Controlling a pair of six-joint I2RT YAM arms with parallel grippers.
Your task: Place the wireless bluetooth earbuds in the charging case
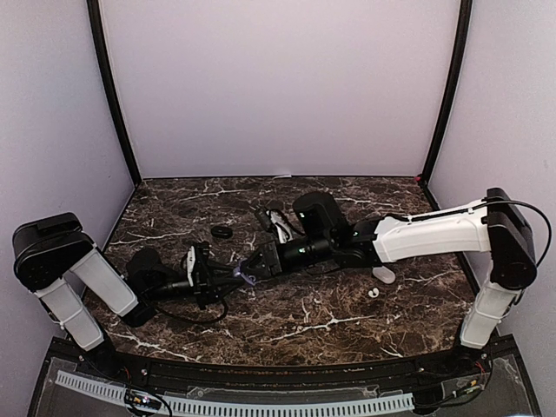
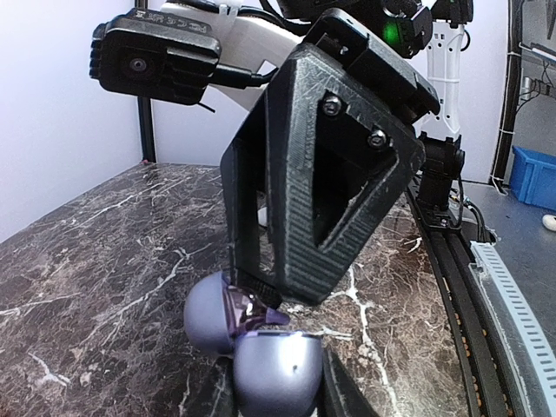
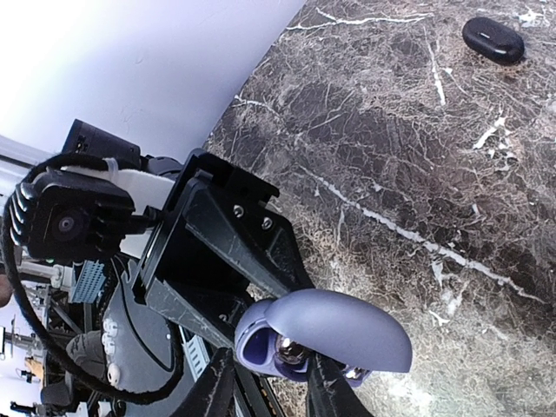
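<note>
In the left wrist view the purple charging case (image 2: 278,373) is held low in the frame, its lid (image 2: 207,314) standing raised, with my left gripper (image 1: 234,272) shut on it. The right wrist view looks into the case (image 3: 347,326); a dark shiny earbud (image 3: 290,350) sits in its hollow. My right gripper is right at the case, its fingertips spread part way around that earbud's spot. Whether they touch the earbud, and how deep it sits, cannot be told. Part of the case's far side is hidden behind a fingertip.
A black oval case (image 1: 221,232) lies on the dark marble table behind the left arm. A white case (image 1: 383,274) and a small white piece (image 1: 373,293) rest to the right, under the right arm. The back of the table is clear.
</note>
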